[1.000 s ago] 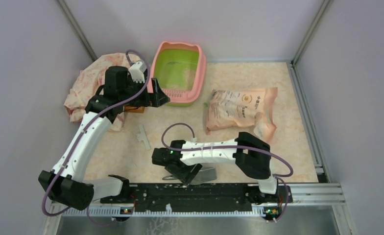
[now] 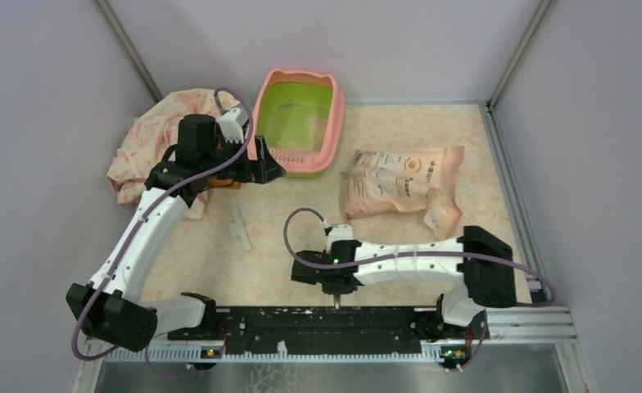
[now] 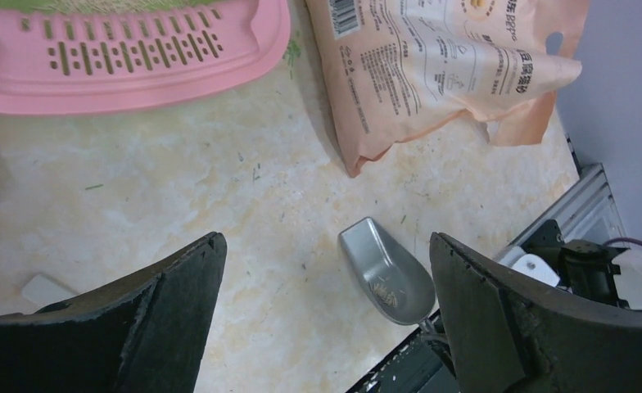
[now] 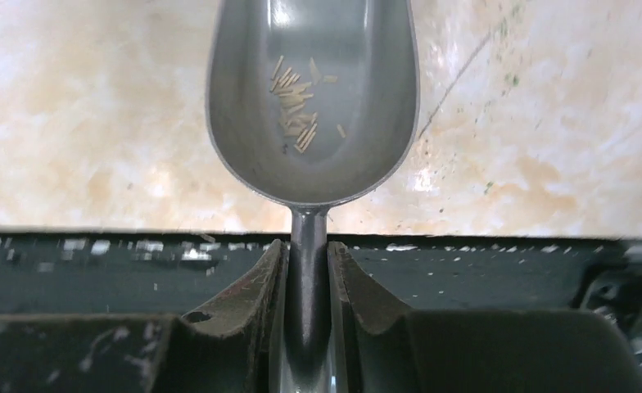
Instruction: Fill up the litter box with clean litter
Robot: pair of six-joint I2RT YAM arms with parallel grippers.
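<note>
The pink litter box (image 2: pixel 328 139) with its green inside stands at the back; the left wrist view shows its grated edge (image 3: pixel 137 86). A litter bag (image 2: pixel 391 184) lies to the right of it. My left gripper (image 2: pixel 266 160) stands open and empty above the box's front left. At the table's front, my right gripper has its fingers around the handle of a grey scoop (image 4: pixel 318 155) holding a few pellets; whether it grips firmly I cannot tell. The scoop also shows in the left wrist view (image 3: pixel 391 278).
Crumpled patterned material (image 2: pixel 137 155) lies at the back left beside something orange (image 2: pixel 223 183). A pale flat piece (image 2: pixel 240 231) lies left of centre. The table (image 2: pixel 457 123) is bare around the bag and in the middle.
My right arm has swung right, its gripper now at the scoop's handle; the scoop is largely hidden under it in the top view. The left arm has shifted slightly.
</note>
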